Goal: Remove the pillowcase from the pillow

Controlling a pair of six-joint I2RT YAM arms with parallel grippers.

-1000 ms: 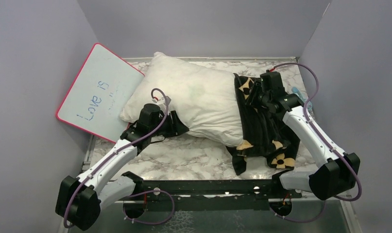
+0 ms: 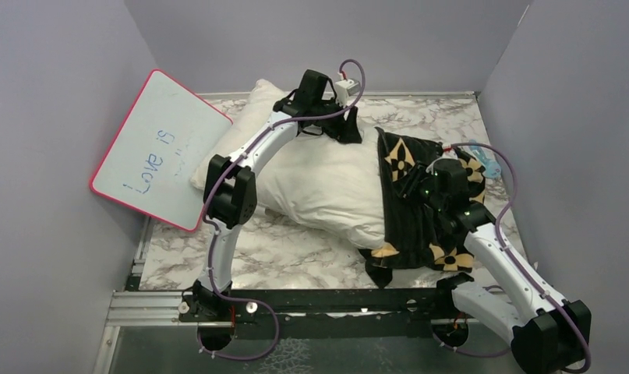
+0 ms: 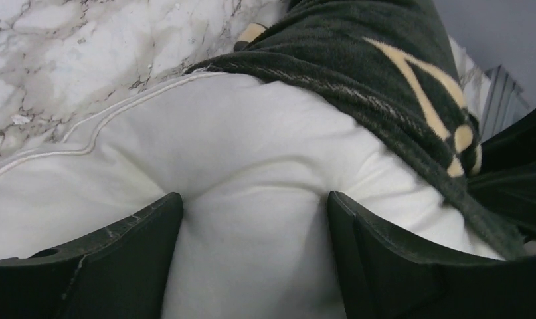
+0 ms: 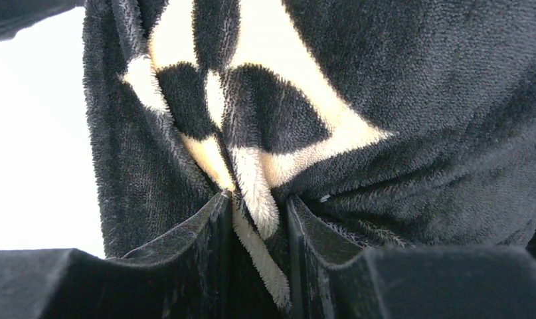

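The white pillow (image 2: 311, 187) lies across the table, its right end inside the dark pillowcase (image 2: 408, 234) with tan flower print. My left gripper is pressed onto the pillow's top near its far edge, fingers apart with white fabric between them, short of the pillowcase hem. My right gripper is shut on a fold of the pillowcase, which is bunched around its fingertips.
A whiteboard (image 2: 143, 140) leans at the left. A small blue item (image 2: 489, 164) lies by the right wall. Grey walls bound the sides and back. The marble table (image 2: 303, 261) is bare at the front.
My left arm has swung from the pillow's front-left up to its back edge. My right gripper has come toward the front with the pillowcase.
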